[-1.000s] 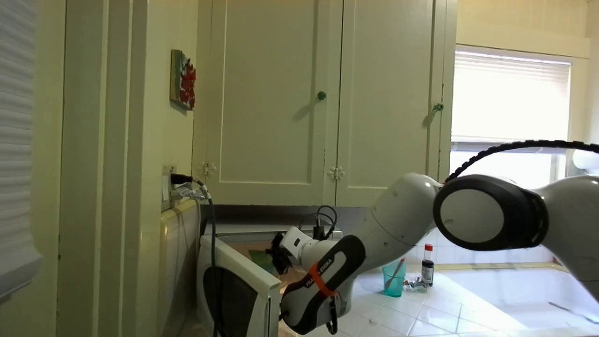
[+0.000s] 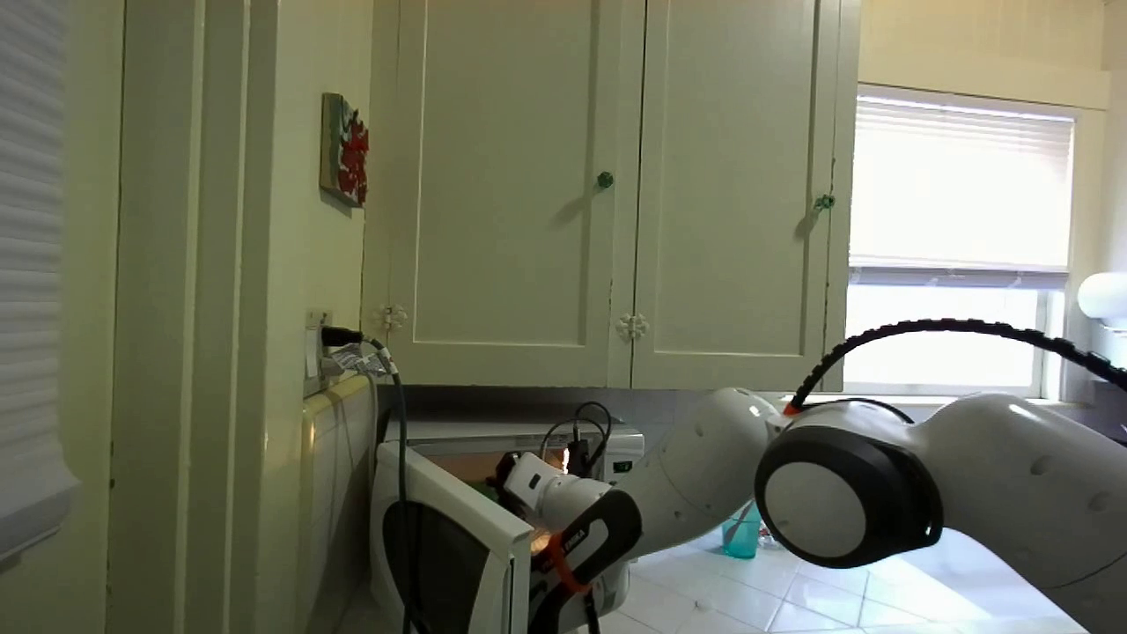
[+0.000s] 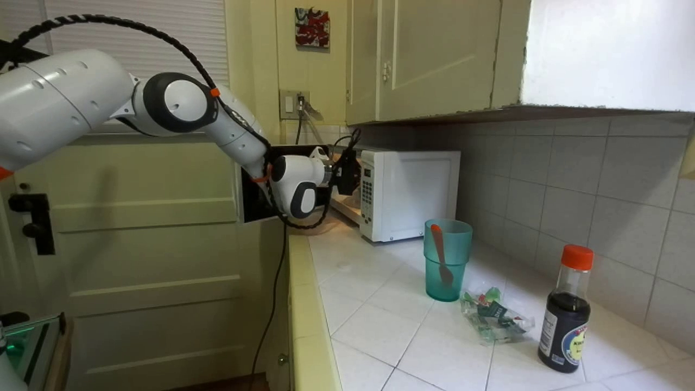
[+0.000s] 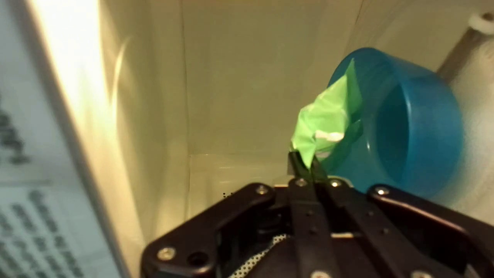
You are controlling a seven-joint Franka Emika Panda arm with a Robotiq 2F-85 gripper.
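Observation:
A crumpled light-green wrapper (image 4: 324, 116) shows in the wrist view, its lower end narrowing to a tip between my fingertips. My gripper is shut on that thin tip. The wrapper's other end reaches over the rim and into the mouth of a blue cup or bowl (image 4: 430, 125), which lies to the right of the fingers. All this is inside the open microwave (image 3: 410, 195). From outside, the arm's hand (image 3: 345, 175) reaches in at the microwave's front, and the fingertips are hidden in both exterior views.
The open microwave door (image 2: 454, 539) stands left of the arm. The microwave's ceiling is close on the wrist view's left. On the counter are a teal cup (image 3: 447, 267) holding a red-handled utensil, a clear packet (image 3: 495, 317) and a sauce bottle (image 3: 565, 319).
The hand has moved left and deeper into the microwave. The arm's elbow has come lower and left, now covering the sauce bottle in exterior view 1.

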